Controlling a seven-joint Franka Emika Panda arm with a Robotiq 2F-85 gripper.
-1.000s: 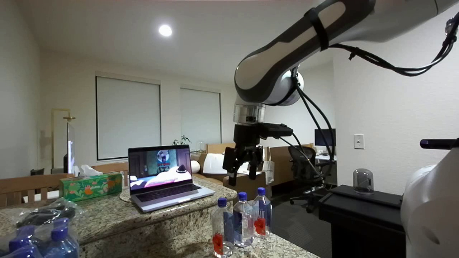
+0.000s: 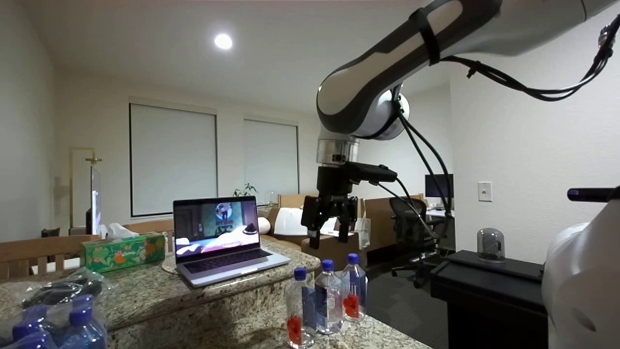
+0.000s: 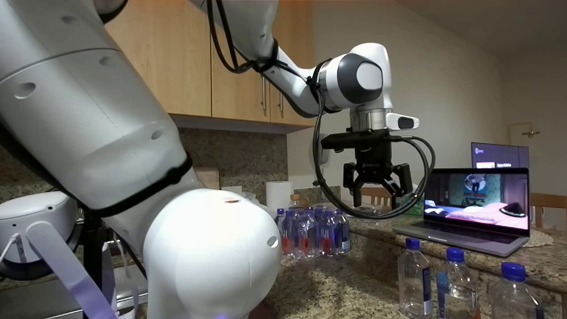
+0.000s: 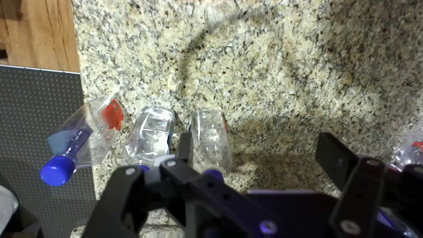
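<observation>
My gripper stands open above the granite counter, its two fingers wide apart and nothing between them. Three clear water bottles with blue caps stand upright below it in a row: a left bottle, a middle bottle and a right bottle. In exterior view 2 the gripper hangs well above the bottle caps, apart from them. From the wrist, the bottle closest to the fingers shows just right of the left finger, which partly covers its cap.
A laptop sits open on the raised ledge, beside a green tissue box. Several more bottles are grouped farther along the counter. Bare granite lies open around the middle of the wrist view.
The gripper has risen very slightly in exterior view 1. The bottles and laptop have not moved.
</observation>
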